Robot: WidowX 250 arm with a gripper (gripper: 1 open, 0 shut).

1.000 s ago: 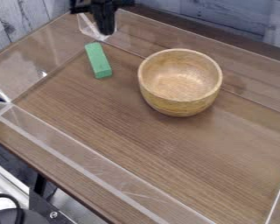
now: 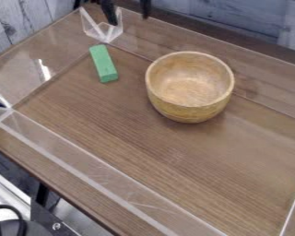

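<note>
A green block (image 2: 103, 63) lies on the wooden table (image 2: 175, 175), left of a round wooden bowl (image 2: 190, 92), which looks empty. A clear, angular plastic object (image 2: 103, 28) stands at the back left, above the block. My gripper (image 2: 125, 11) is at the top edge of the view, mostly cut off, over the back of the table near the plastic object; the detail of its fingers is too small to make out.
A wall runs along the back and left side. Clear plastic edging crosses the lower left of the table. Dark cables lie at the bottom left corner. The front and right of the table are clear.
My gripper was lower, just behind the green block, a second ago; it has moved up to the top edge. The block and bowl have not moved.
</note>
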